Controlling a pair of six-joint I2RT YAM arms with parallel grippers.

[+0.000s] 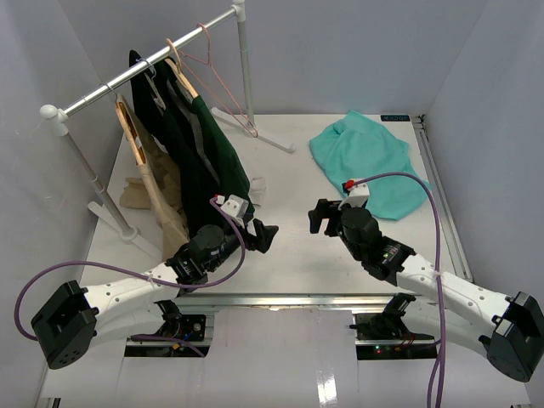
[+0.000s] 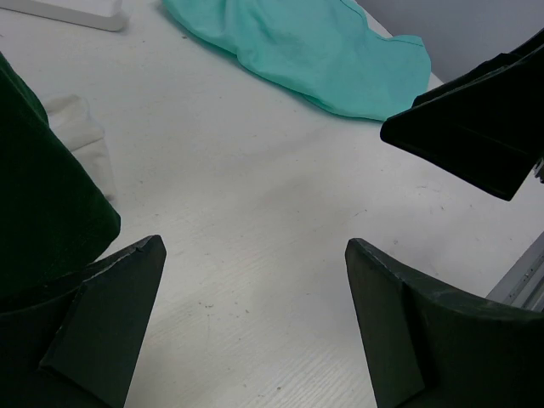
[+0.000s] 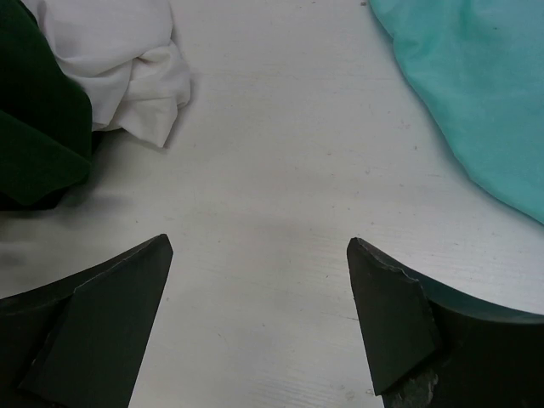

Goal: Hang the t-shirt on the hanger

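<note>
A teal t shirt [image 1: 365,161] lies loosely spread on the white table at the back right, also visible in the left wrist view [image 2: 297,59] and the right wrist view [image 3: 476,93]. An empty pink hanger [image 1: 223,85] hangs on the white rail at the back, among hangers with dark, green and beige garments. My left gripper [image 1: 255,234] stands open beside the hanging garments, nothing between its fingers. My right gripper [image 1: 325,217] is open over the table, left of and nearer the front than the teal shirt, nothing between its fingers.
The clothes rack [image 1: 153,59] fills the left side, with garments [image 1: 195,161] reaching low to the table. A white cloth [image 3: 127,68] lies by the green garment's hem. The middle of the table [image 1: 289,263] is clear.
</note>
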